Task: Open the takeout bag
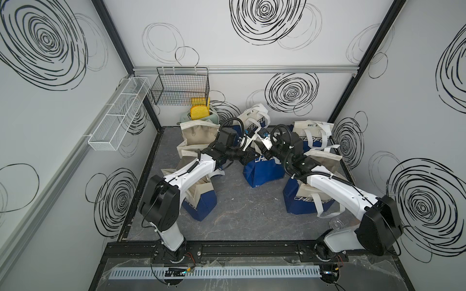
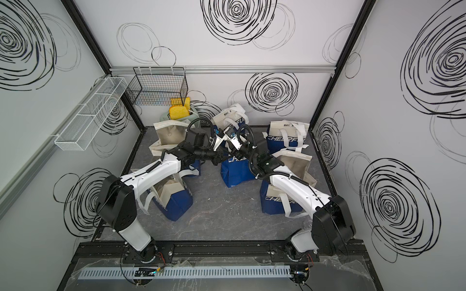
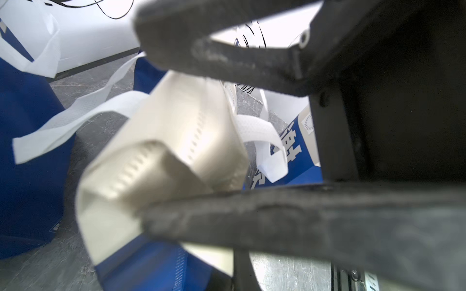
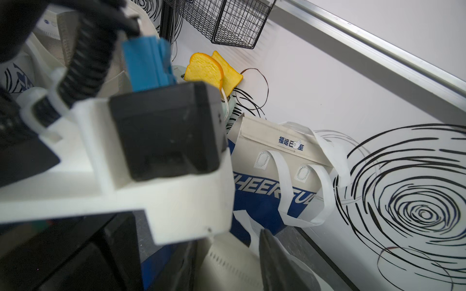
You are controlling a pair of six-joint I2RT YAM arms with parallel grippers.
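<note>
The middle takeout bag, blue below and cream above, stands between the arms. In the left wrist view its cream upper part is creased and folded. My left gripper is shut at that view's bottom, beside a cream edge of the bag; whether thin material lies between its fingers does not show. Large in the same view, the right gripper's black fingers stand apart over the bag. In the right wrist view, my right gripper is part open with a cream panel seen between its fingers. The arms partly hide the bag's top.
Several similar bags stand around, including a front-left bag and a front-right bag. A black wire basket hangs at the back left over yellow items. Both wrists are close together. The front-middle floor is clear.
</note>
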